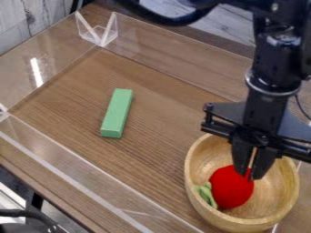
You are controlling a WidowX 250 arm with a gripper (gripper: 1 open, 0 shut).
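My gripper (243, 169) reaches down from the upper right into a wooden bowl (198, 164) at the lower right. Its narrow fingertips are at the top of a red round object (230, 188) in the bowl; whether they grip it cannot be made out. A small green piece, like a stem or leaf, lies at the red object's left side.
A green block (116, 113) lies on the wooden table (85, 164) to the left of the bowl. Clear plastic-looking pieces sit at the far upper left and left edge. A dark cable runs at the lower left. The table's middle is clear.
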